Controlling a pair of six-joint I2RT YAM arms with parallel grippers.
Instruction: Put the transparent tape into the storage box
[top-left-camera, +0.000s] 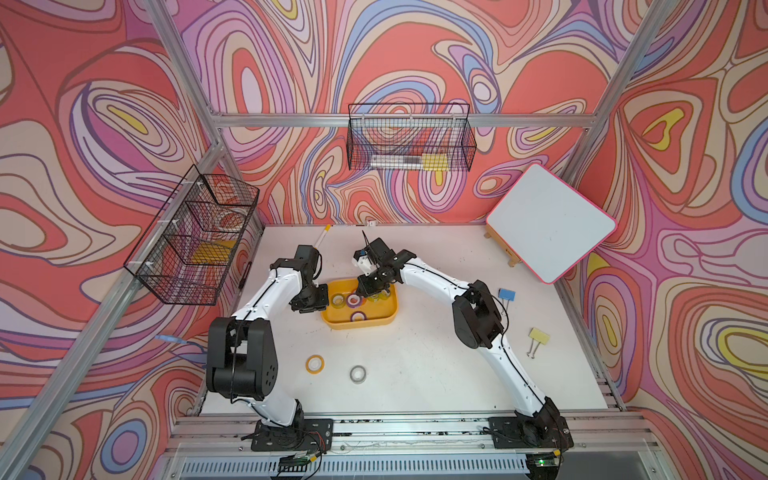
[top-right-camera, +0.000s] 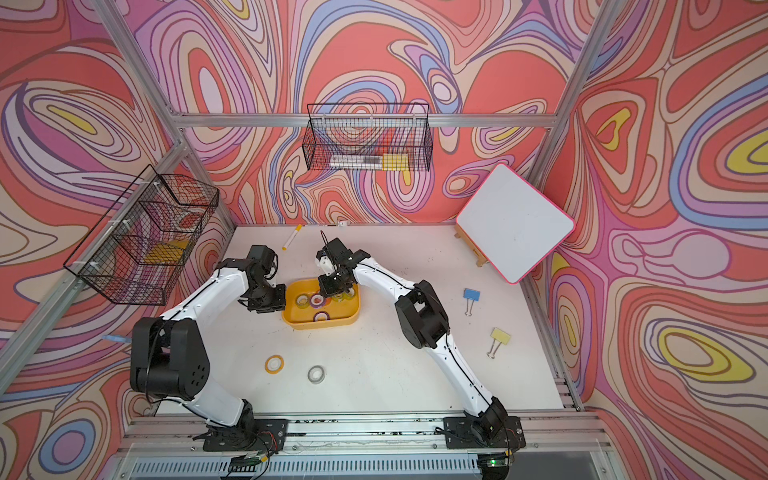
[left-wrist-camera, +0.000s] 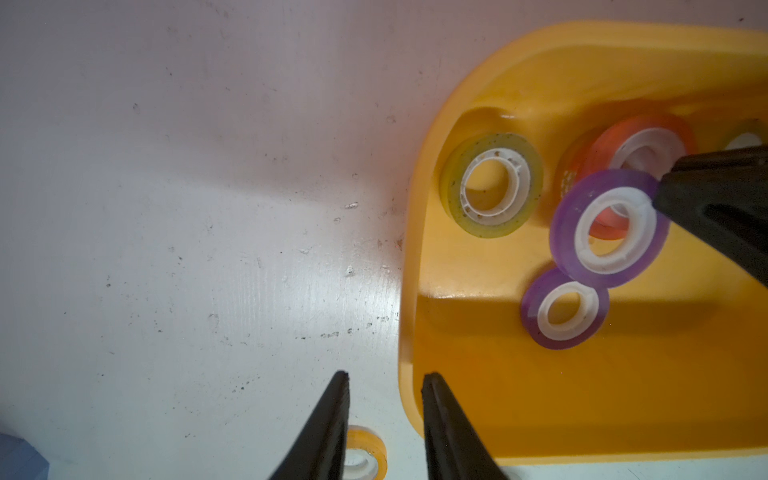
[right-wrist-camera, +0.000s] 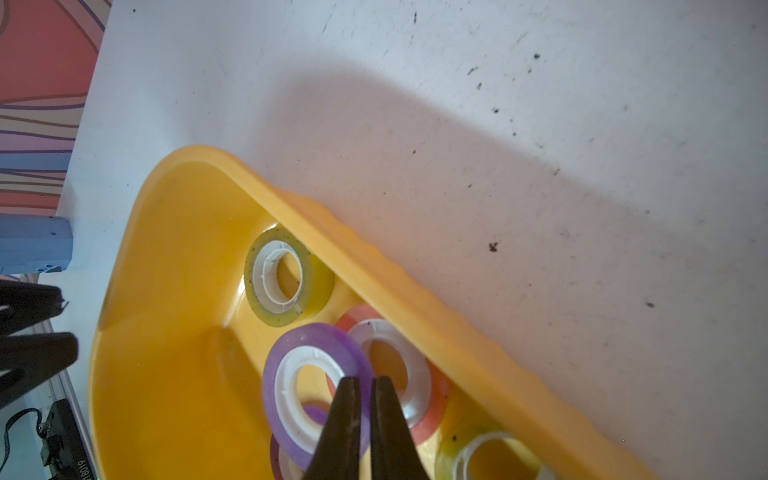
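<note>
The orange storage box (left-wrist-camera: 408, 272) holds several tape rolls: yellowish clear (left-wrist-camera: 524, 180), red (left-wrist-camera: 668, 140) and purple (left-wrist-camera: 572, 224). My right gripper is low over the box with a purple roll (right-wrist-camera: 284, 376), which is over red and purple rolls; its fingers are together, holding the purple roll by its rim. My left gripper is at the box's left side with its fingers parted and empty. An orange-edged roll (top-left-camera: 314, 364) and a grey-rimmed roll (top-left-camera: 357, 373) lie on the table in front of the box.
Binder clips (top-left-camera: 506, 295) lie at the right, below a white board (top-left-camera: 550, 220). Wire baskets (top-left-camera: 412, 140) hang on the back and left walls. The front middle and right of the white table (top-left-camera: 432, 360) are mostly clear.
</note>
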